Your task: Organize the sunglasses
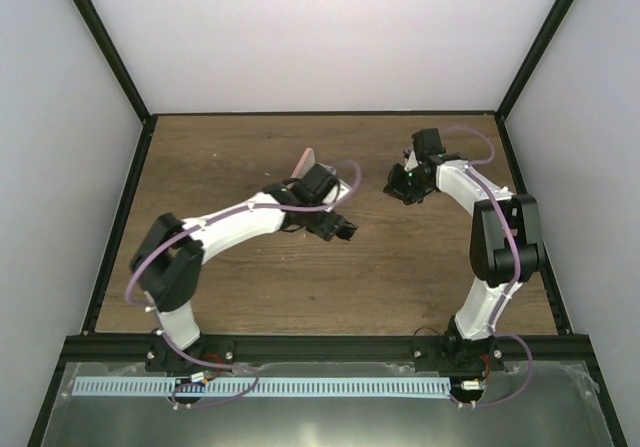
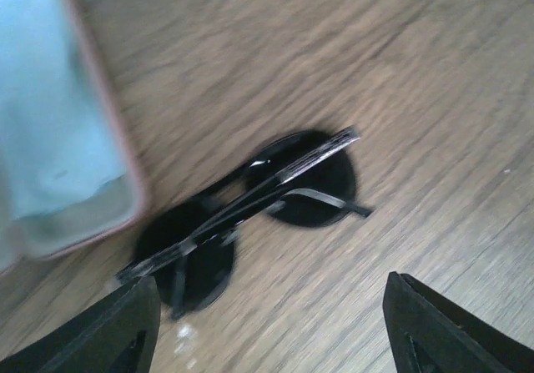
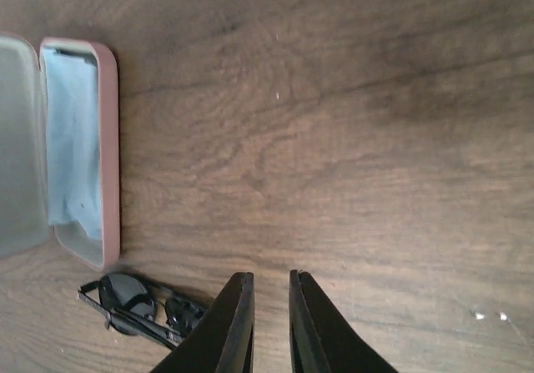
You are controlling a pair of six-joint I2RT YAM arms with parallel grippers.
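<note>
Black folded sunglasses lie on the wooden table, just outside a pink-rimmed case that is open, with a light blue cloth inside. In the top view my left gripper hangs over the sunglasses, hiding them and part of the case. In the left wrist view its fingers stand wide open on either side below the sunglasses, holding nothing. My right gripper is off to the right of the case, its fingertips a narrow gap apart, nothing seen between them.
Bare table lies in front of and behind the arms, and to the right of the case in the right wrist view. Dark frame edges and pale walls bound the table.
</note>
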